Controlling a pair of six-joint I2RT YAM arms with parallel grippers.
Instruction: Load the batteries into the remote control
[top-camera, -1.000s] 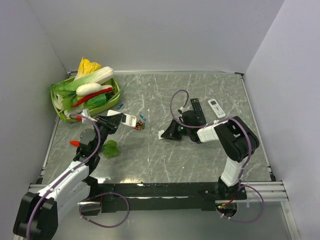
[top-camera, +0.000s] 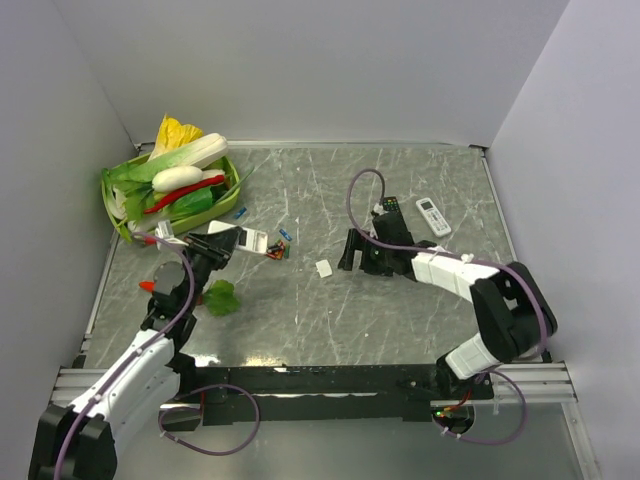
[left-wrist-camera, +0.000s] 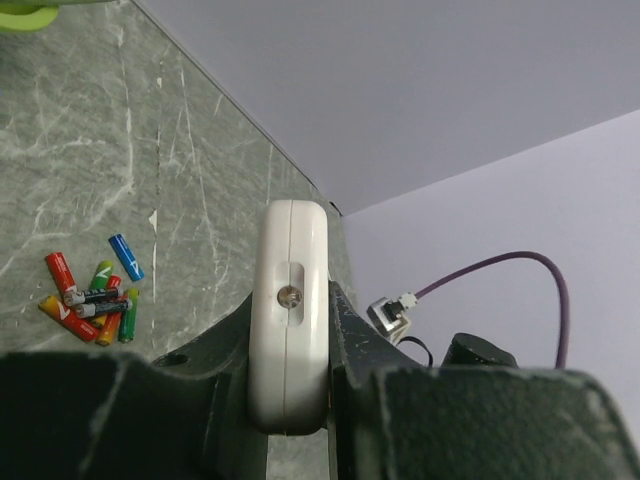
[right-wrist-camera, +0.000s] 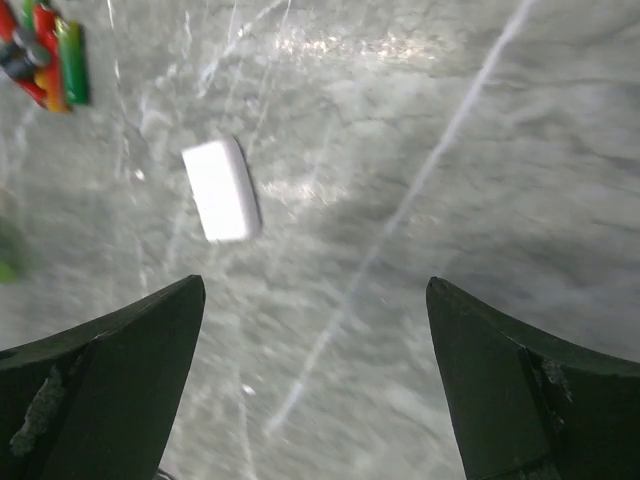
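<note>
My left gripper (top-camera: 226, 240) is shut on a white remote control (left-wrist-camera: 289, 320), held above the table at the left; the wrist view shows it end-on. A small white battery cover (right-wrist-camera: 222, 190) lies flat on the table, seen near the middle from above. Up and to the right of it, over bare tabletop, my right gripper stands wide open with nothing between its fingers. Several batteries (left-wrist-camera: 100, 300) rest in a loose pile, with a blue battery (left-wrist-camera: 126, 257) just beside them.
A green basket (top-camera: 243, 185) heaped with vegetables takes up the back left. A white remote (top-camera: 433, 217) and a partly hidden black remote (top-camera: 391, 204) lie near the right arm. Leafy greens (top-camera: 221, 298) sit by the left arm. The front middle is clear.
The right gripper opened and let go of the white cover, which now lies flat on the table. That gripper has moved right, away from it. The left gripper shifted slightly, still holding the remote.
</note>
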